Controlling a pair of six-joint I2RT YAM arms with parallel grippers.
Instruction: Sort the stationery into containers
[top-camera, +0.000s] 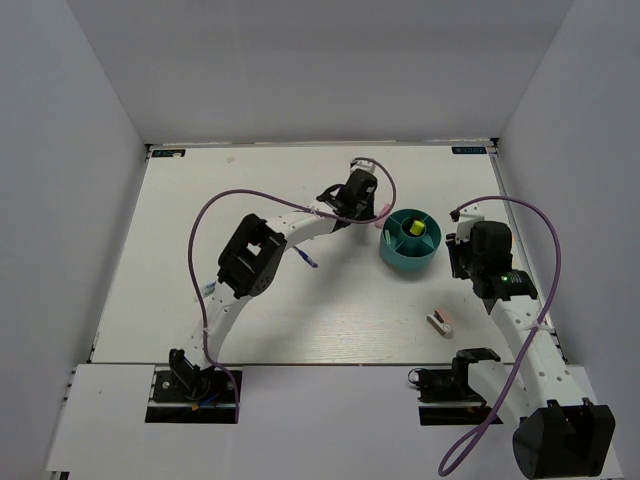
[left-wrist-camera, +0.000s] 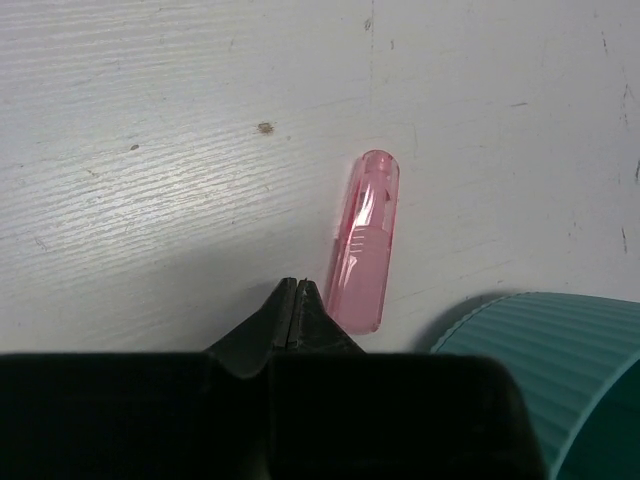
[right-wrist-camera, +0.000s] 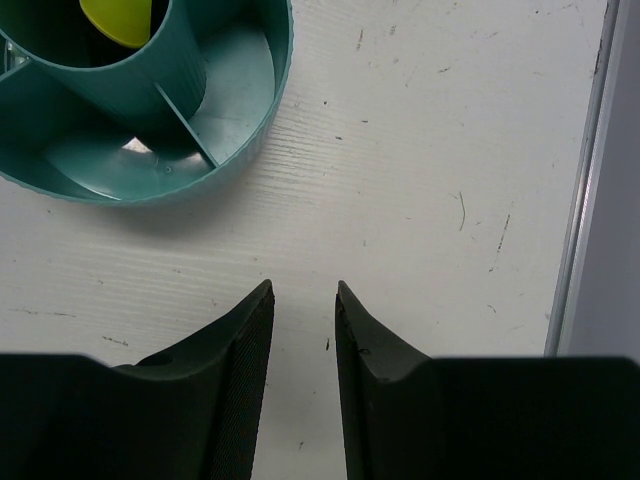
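Note:
A pink translucent tube-shaped item (left-wrist-camera: 366, 245) lies flat on the white table, close to the round teal organizer (left-wrist-camera: 530, 345). My left gripper is shut with nothing between its fingertips; they meet just left of the pink item's near end. From above, that gripper (top-camera: 369, 218) hides part of the view beside the pink item (top-camera: 383, 214). The organizer (top-camera: 405, 262) has divided compartments, with a yellow thing (top-camera: 417, 228) in its middle one. My right gripper stands open and empty over bare table, to the right of the organizer.
A blue pen (top-camera: 306, 257) lies left of centre, and a light blue item (top-camera: 208, 289) rests farther left, partly behind the left arm. A stapler-like item (top-camera: 440, 322) sits at front right. The front middle of the table is clear.

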